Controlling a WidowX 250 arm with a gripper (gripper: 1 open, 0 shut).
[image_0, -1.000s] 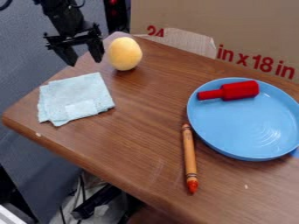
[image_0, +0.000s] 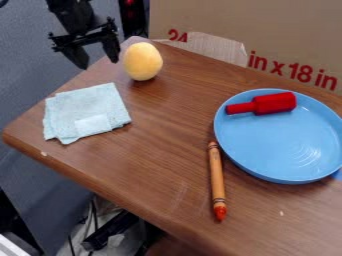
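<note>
My black gripper hangs at the top left, just left of a round yellow object near the table's back edge, its fingers parted and empty. A folded pale blue cloth lies on the left of the table. A blue plate on the right holds a red cylindrical object with a handle. An orange crayon with a red tip lies left of the plate.
The wooden table is clear in its middle. A cardboard box stands along the back. The floor shows beyond the table's left edge.
The gripper has shifted slightly over the last second. The objects on the table have not moved.
</note>
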